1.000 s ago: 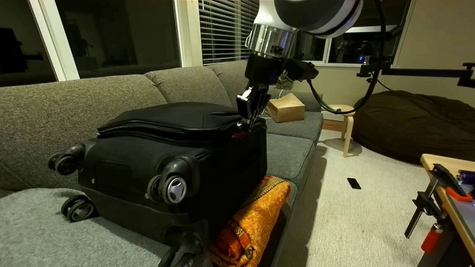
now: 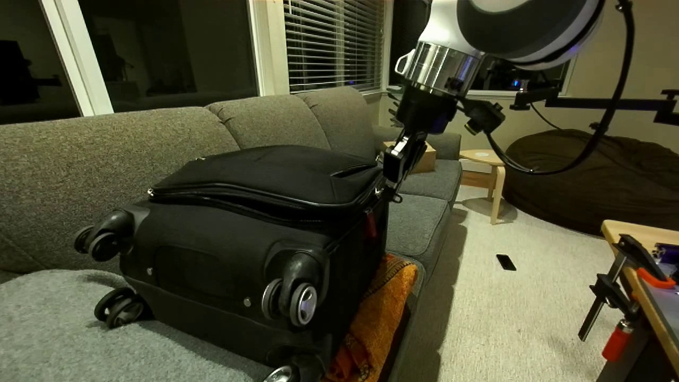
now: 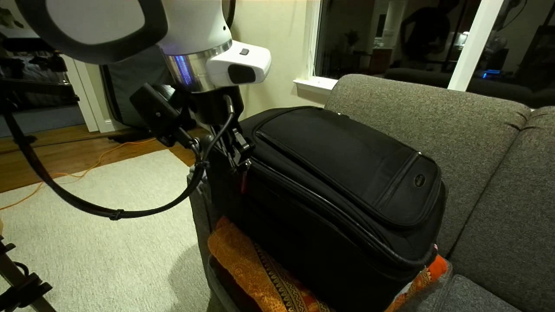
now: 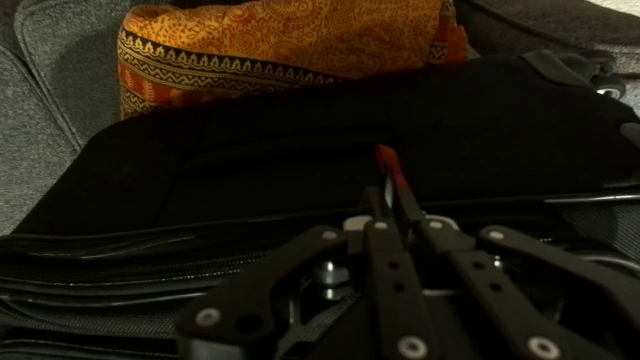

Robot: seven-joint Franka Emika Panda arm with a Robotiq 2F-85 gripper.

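A black soft-sided suitcase (image 2: 254, 267) lies on the grey sofa, wheels facing the first exterior view, its lid (image 3: 343, 156) lying on top. Along the lid's edge runs a zipper (image 4: 240, 259), with a dark gap below the lid at the wheel end. My gripper is at the suitcase's front top corner, over the zipper line. Its fingers (image 4: 410, 207) are shut on a thin metal zipper pull (image 4: 388, 191) with a red tag (image 4: 390, 159) at its end. In the second exterior view the red tag (image 3: 244, 183) hangs down below the fingers. The slider is hidden.
A folded orange patterned cloth (image 2: 385, 305) lies under the suitcase's front side. Behind the gripper sits a brown paper bag or box (image 2: 425, 159). A phone (image 2: 506, 262) lies on the open carpet, and a clamped table (image 2: 643, 239) stands at the right.
The gripper has moved right in the first exterior view. With it the suitcase has shifted and turned rightward, covering more of the orange cloth. The red tag now hangs lower.
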